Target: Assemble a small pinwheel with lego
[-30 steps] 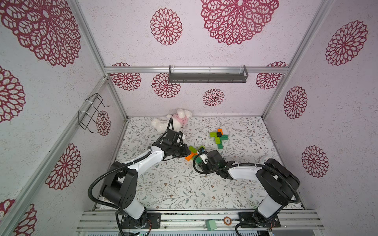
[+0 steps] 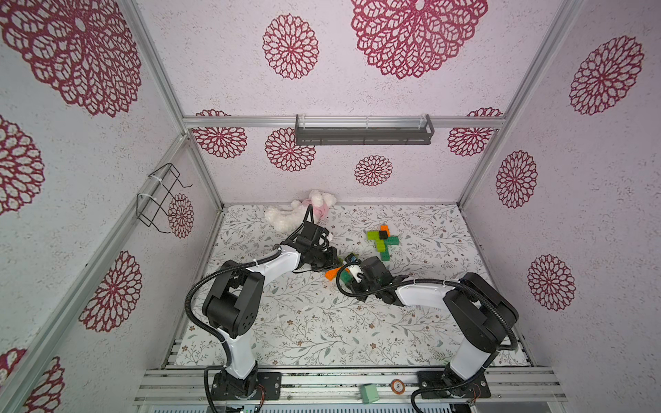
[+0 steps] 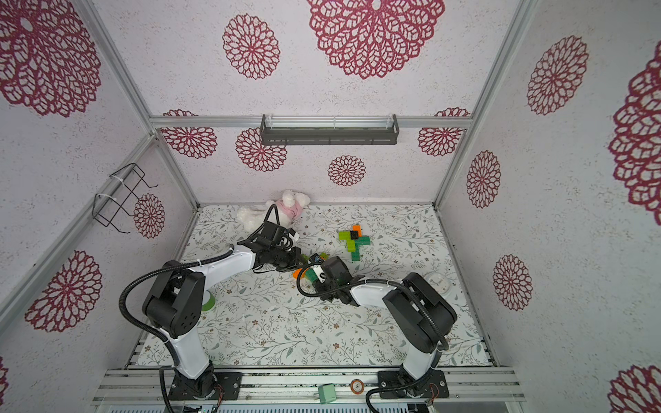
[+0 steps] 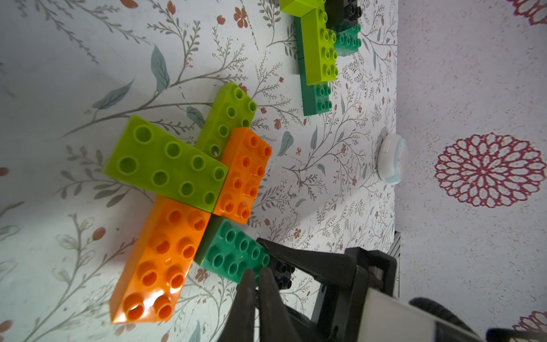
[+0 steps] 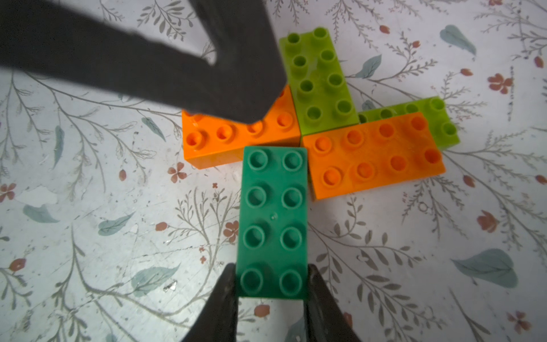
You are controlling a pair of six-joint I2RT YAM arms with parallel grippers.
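A loose pinwheel layout of bricks lies mid-table: lime bricks [image 5: 319, 79] [image 4: 165, 162], orange bricks [image 5: 370, 154] [image 4: 156, 256] and a teal brick [image 5: 273, 222]. My right gripper is shut on the teal brick's near end, whose far end touches the orange bricks. My left gripper [image 2: 332, 260] is beside the group, above it; the fingers are shut. A finished-looking cluster [image 2: 382, 241] of lime, teal, orange and black bricks lies farther back.
A white plush toy [image 2: 289, 216] lies at the back left. A white round object [image 4: 390, 159] sits at the right of the table. The front table area is clear.
My left arm has moved up and right, toward the back of the brick group. My right arm has shifted slightly.
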